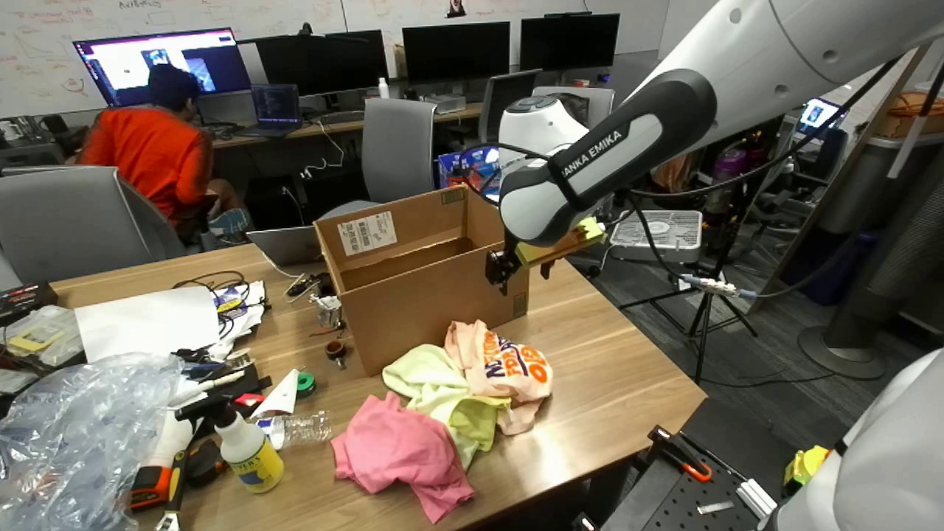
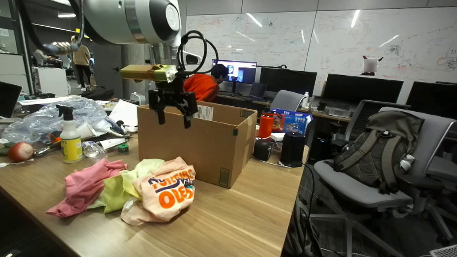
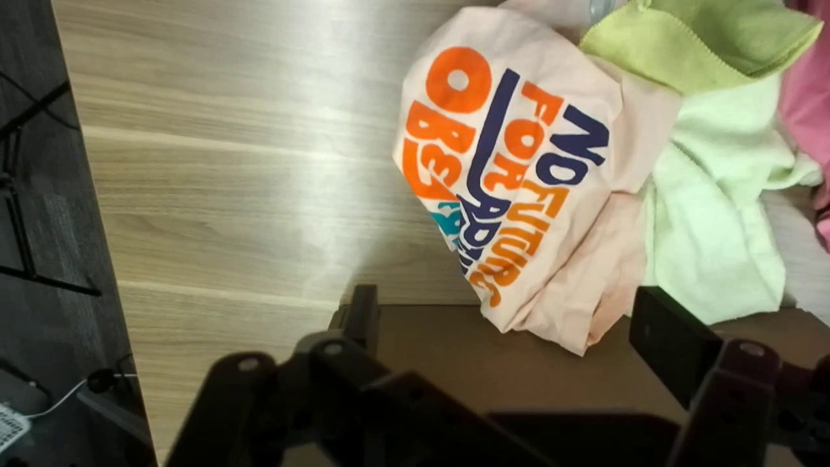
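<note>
Three crumpled cloths lie on the table in front of the cardboard box (image 1: 434, 305). The peach cloth with printed lettering (image 2: 165, 192) is against the box's front, the pale green cloth (image 1: 434, 380) lies in the middle, and the pink cloth (image 1: 398, 447) is on the far side of the green one. My gripper (image 2: 174, 122) hangs above the cloths, near the top of the box's front wall. In the wrist view its fingers (image 3: 362, 319) are wide apart with nothing between them, and the peach cloth (image 3: 537, 155) shows beyond them. What the box holds is hidden.
A spray bottle (image 1: 252, 456), a plastic bottle (image 1: 305, 428) and a clear plastic bag (image 1: 84, 434) crowd the table's other side. An orange bottle (image 2: 266, 125) and a black cylinder (image 2: 293, 150) stand beside the box. Bare tabletop (image 2: 244, 218) lies near the peach cloth.
</note>
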